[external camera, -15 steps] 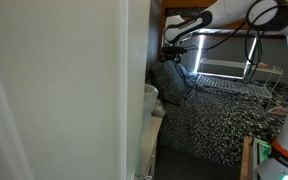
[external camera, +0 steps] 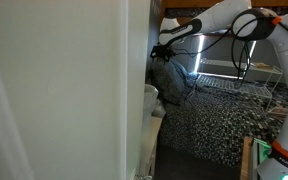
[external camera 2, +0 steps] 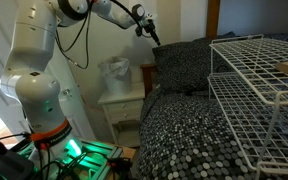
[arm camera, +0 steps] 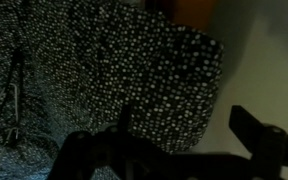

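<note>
My gripper point(external camera 2: 156, 40) hangs high at the end of the outstretched arm, near the head of the bed in exterior view 2. Its two dark fingers stand wide apart in the wrist view, with nothing between them. Below it in that view lies a dark pillow point(arm camera: 169, 80) with small white spots, clear of the fingertips. The same pillow point(external camera 2: 182, 66) leans at the head of the bed, whose spotted dark cover point(external camera 2: 179, 125) fills the middle of the view.
A white wire rack point(external camera 2: 246, 90) stands on the right. By the wall is a white nightstand point(external camera 2: 122, 108) with a bin point(external camera 2: 116, 88) on top. A pale wall or door point(external camera: 59, 90) blocks much of exterior view 1. Open air surrounds the gripper.
In exterior view 1 the arm's far part has sunk slightly and shifted a little to the left, taking the gripper with it. Bedding and furniture look unchanged.
</note>
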